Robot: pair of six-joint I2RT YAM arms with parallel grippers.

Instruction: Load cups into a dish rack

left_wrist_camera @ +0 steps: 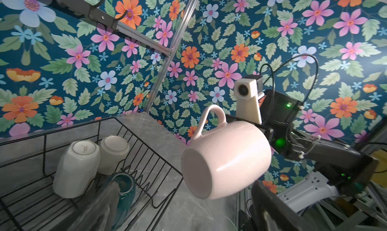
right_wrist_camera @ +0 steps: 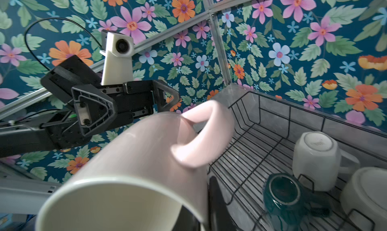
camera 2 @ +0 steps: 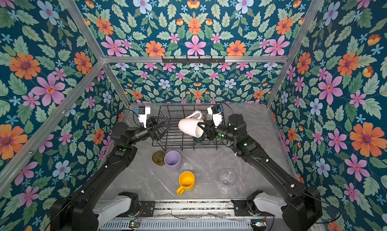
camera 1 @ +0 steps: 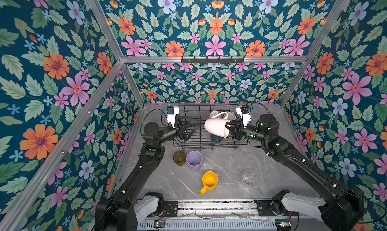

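Note:
A pale pink mug (camera 1: 214,126) (camera 2: 189,127) (left_wrist_camera: 225,158) (right_wrist_camera: 133,158) is tilted on its side in the air over the dish rack (camera 1: 189,146), my right gripper (camera 1: 230,128) shut on its rim, handle upward. My left gripper (camera 1: 192,128) is open, left of the mug and apart from it, facing the mug's base. Below the mug, upside-down cups stand in the rack: a white mug (right_wrist_camera: 314,162), another white cup (right_wrist_camera: 368,190) and a teal mug (right_wrist_camera: 284,192).
In front of the rack stand an olive glass (camera 1: 179,158), a purple cup (camera 1: 194,160), a yellow mug (camera 1: 209,182) and a clear glass (camera 1: 248,177). The rack's left part is free of cups.

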